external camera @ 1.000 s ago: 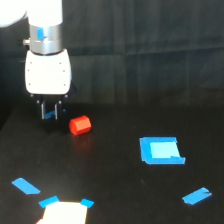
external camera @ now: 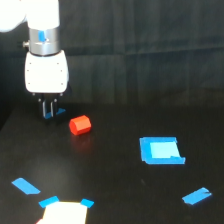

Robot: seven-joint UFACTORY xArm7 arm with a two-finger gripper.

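Observation:
My gripper [external camera: 49, 112] hangs pointing down at the left, below the white hand of the arm [external camera: 46, 72]. Its dark fingers look close together, but against the black background I cannot tell whether they are open or shut on anything. A small patch of blue [external camera: 60, 111] shows right by the fingertips; what it belongs to is unclear. To the right of the gripper, and apart from it, a red-orange block [external camera: 80, 125] lies on the black table.
A pale square edged with blue tape [external camera: 161, 150] lies at the right. Blue tape strips mark the table at the front left [external camera: 25, 186] and front right [external camera: 197, 196]. A pale object [external camera: 64, 213] sits at the bottom edge. The middle is clear.
The gripper's fingers appear closer together than before, and the hand has shifted slightly. The red-orange block and the taped square have stayed in place.

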